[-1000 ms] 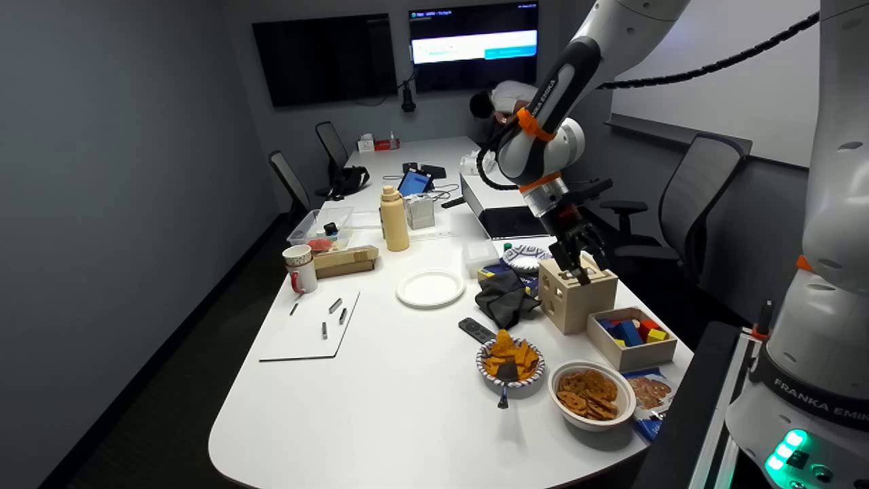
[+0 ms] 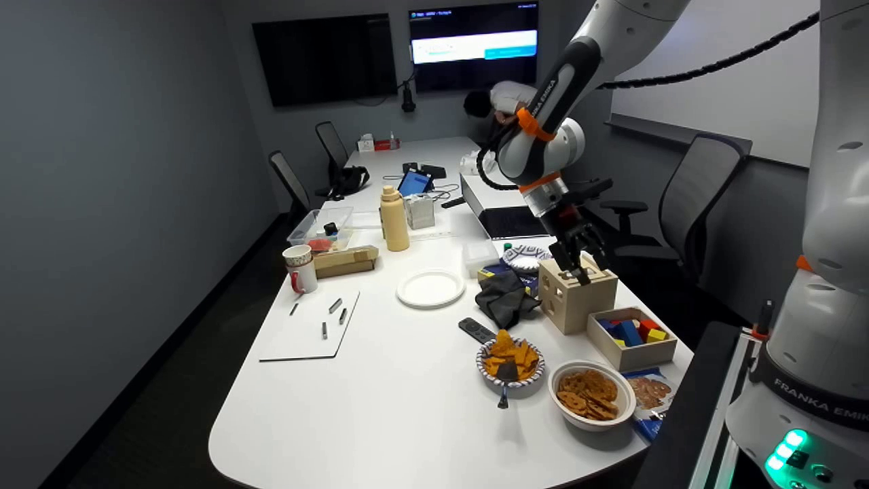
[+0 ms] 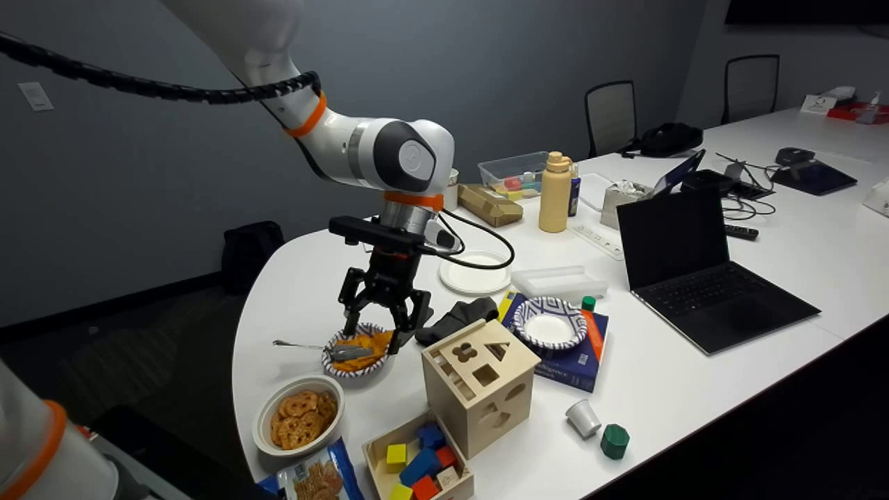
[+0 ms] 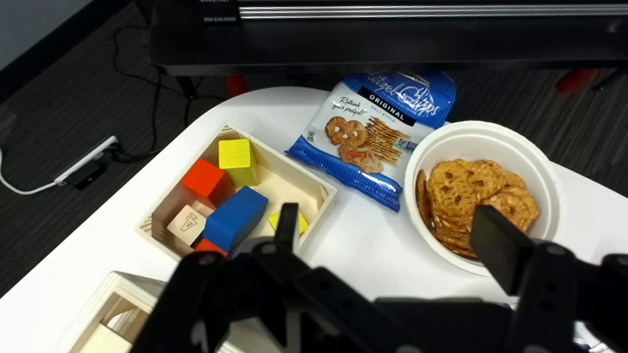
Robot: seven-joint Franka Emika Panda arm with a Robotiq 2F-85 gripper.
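My gripper stands open in the wrist view with nothing between its fingers, above the table. In the second exterior view the gripper (image 3: 373, 332) hangs to the left of the wooden shape-sorter box (image 3: 481, 390), nearer the snack bowls. An open wooden tray (image 4: 294, 170) holds red, blue and yellow blocks and a pale numbered one. A white bowl (image 4: 550, 170) contains pretzel crisps, and a blue pretzel bag (image 4: 359, 141) lies between it and the tray. Orange chips fill a patterned bowl (image 2: 531, 379), with a spatula (image 2: 506, 373) resting in it.
A dark cloth (image 2: 506, 300), a remote (image 2: 476, 330) and a white plate (image 2: 430, 288) lie mid-table. Behind the sorter are a patterned bowl (image 3: 550, 323) on a blue book (image 3: 575, 371) and a laptop (image 3: 708, 300). The table's front left is clear.
The arm, gripper and tabletop objects look the same as a second ago. Only the person in the background has shifted slightly.
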